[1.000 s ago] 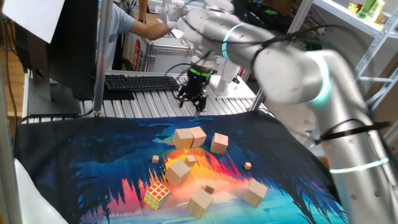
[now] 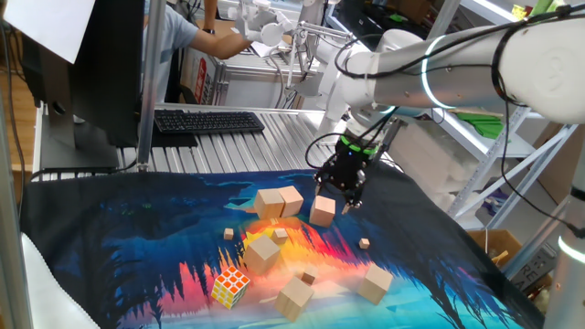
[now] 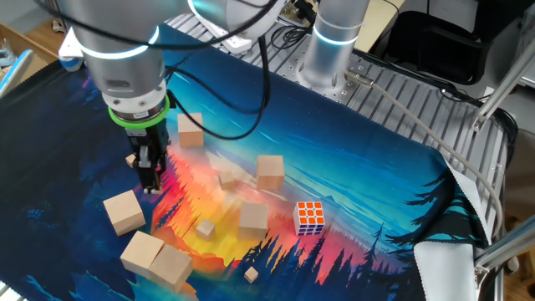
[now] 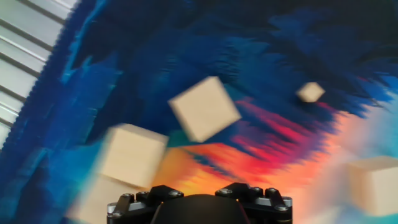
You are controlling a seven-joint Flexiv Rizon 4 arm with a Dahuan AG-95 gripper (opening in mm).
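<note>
My gripper [image 2: 333, 202] hangs above the cloth, fingers apart, with nothing between them. In exterior view 2 the gripper [image 3: 152, 189] is seen edge-on, near a single large wooden cube [image 3: 124, 212]. That cube [image 4: 205, 109] lies ahead of the fingers [image 4: 166, 193] in the wrist view, clear of them. Two more large cubes [image 2: 270, 203] stand side by side to its left in exterior view 1. Other large cubes [image 2: 375, 284] and several small cubes [image 2: 364, 243] are spread over the cloth. A Rubik's cube [image 2: 230, 286] with an orange top sits near the front.
The patterned cloth [image 2: 119, 219] covers the table, with bare dark areas at its sides. Behind it lie ribbed metal slats and a keyboard [image 2: 208, 122]. A monitor [image 2: 101, 87] and a metal post stand at the left. A person's arm [image 2: 219, 44] shows beyond the table.
My arm has swung rightward in exterior view 1, bringing the gripper from over the slats to above the cloth near the single cube. The cubes have stayed in place.
</note>
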